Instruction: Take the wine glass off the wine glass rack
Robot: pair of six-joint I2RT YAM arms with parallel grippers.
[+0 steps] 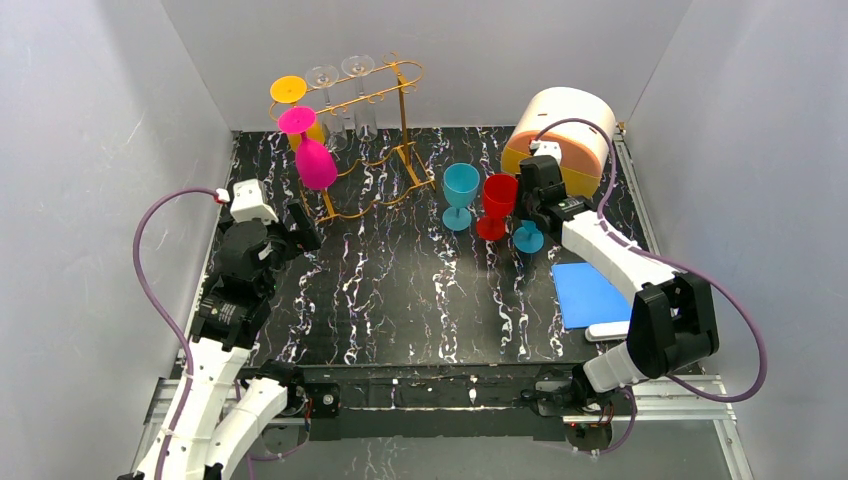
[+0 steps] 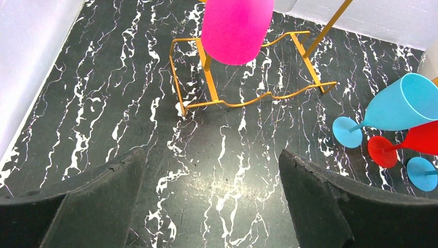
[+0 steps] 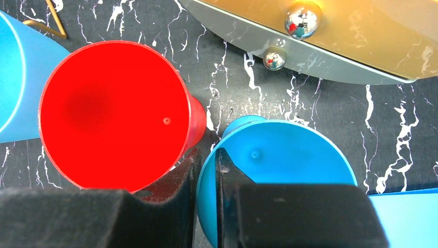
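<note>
A blue wine glass (image 3: 289, 150) stands upright on the black marbled surface, its round foot (image 1: 528, 237) showing in the top view. My right gripper is parted a little at the rim, one finger (image 3: 227, 170) inside the bowl and the other outside, with a gap between them. The gold wine glass rack (image 1: 404, 115) at the back holds a pink glass (image 1: 315, 163), a yellow glass (image 1: 289, 90) and two clear glasses (image 1: 358, 66), hung upside down. Over bare surface at the left, my left gripper is open and empty.
Close to the left of the blue glass stands a red glass (image 1: 499, 195), then a lighter blue glass (image 1: 460, 185). A rounded cream-and-yellow box (image 1: 556, 120) sits behind. A blue cloth (image 1: 584, 293) lies at front right. The centre is clear.
</note>
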